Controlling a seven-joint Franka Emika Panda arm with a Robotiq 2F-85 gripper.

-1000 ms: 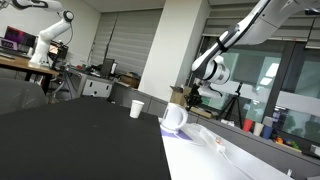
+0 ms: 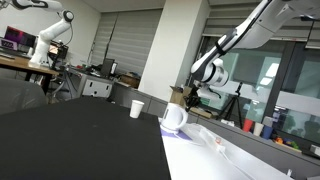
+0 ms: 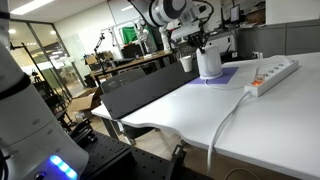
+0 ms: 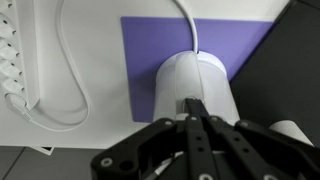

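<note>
A white cylindrical container [image 4: 190,75] stands on a purple mat [image 4: 140,48]; in exterior view 1 the white container [image 2: 174,117] is upright near the table's far end. Coming from the top of the wrist view, a white cord [image 4: 188,14] crosses the container's edge and runs down toward my fingertips. My gripper is shut over the container's top. Whether the cord is pinched between the fingers cannot be made out. From exterior view 2, the gripper [image 3: 202,47] appears at the upper left of the container [image 3: 210,62].
A white power strip [image 3: 272,77] lies to one side, its cord looping across the white table [image 3: 165,112]. Close to the container stands a white cup [image 2: 136,109]. A black surface [image 2: 85,140] adjoins, and its broad middle is clear.
The arm has shifted slightly, its upper link sitting a little lower in exterior view 1. The container and the cup stay where they were.
</note>
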